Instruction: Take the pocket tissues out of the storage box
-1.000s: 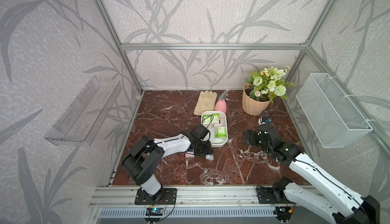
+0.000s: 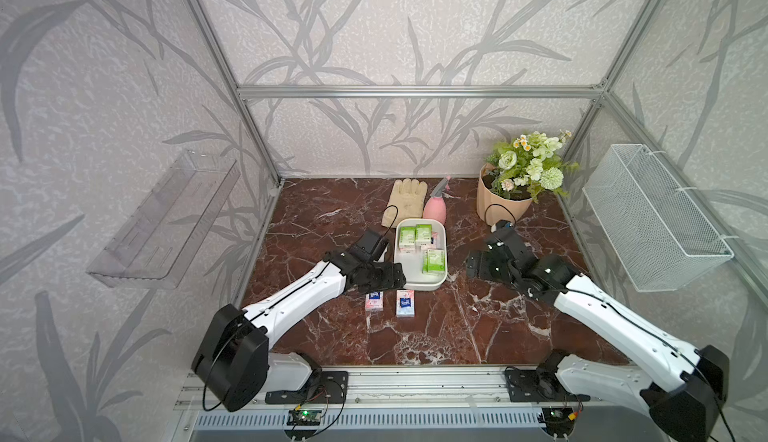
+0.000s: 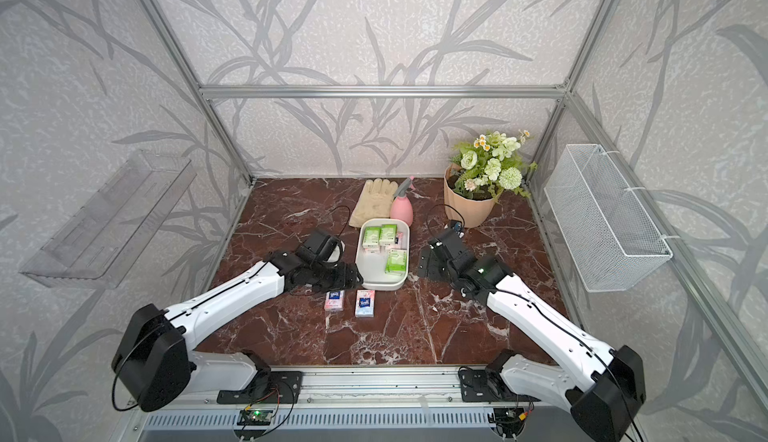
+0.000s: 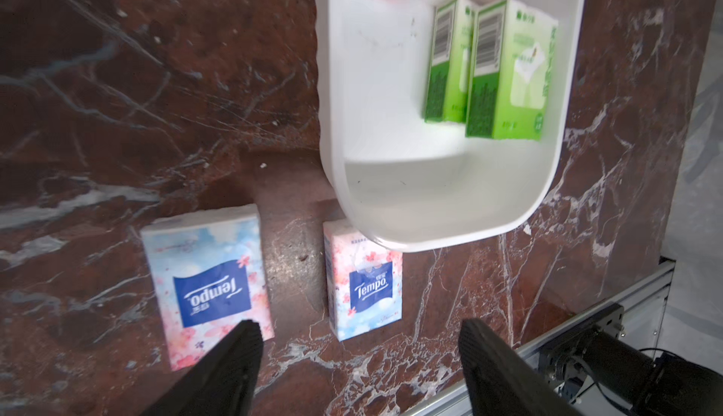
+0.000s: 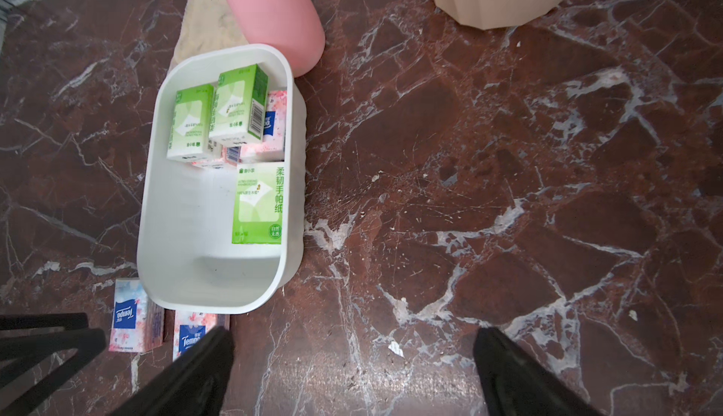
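Note:
The white storage box (image 2: 437,283) holds green tissue packs (image 5: 260,202) at its right wall and more green ones (image 5: 239,103) at its back. Pink packs (image 5: 277,126) lie partly hidden beneath those. On the table in front of the box rest two pink-and-blue Tempo packs, a left one (image 4: 206,288) and a right one (image 4: 363,280) against the box's front. My left gripper hovers above the table by the box's front left corner, fingers apart and empty. To the right of the box, my right gripper is open over bare table.
Behind the box lie a beige glove (image 2: 406,198) and a pink blower bulb (image 2: 435,208). A flowerpot (image 2: 500,201) stands at the back right. Wire basket (image 2: 656,217) and clear tray (image 2: 164,222) hang on the side walls. The table right of the box is free.
My left gripper has drawn up, back and left, uncovering the Tempo pack in front of the box. My right arm has shifted slightly left.

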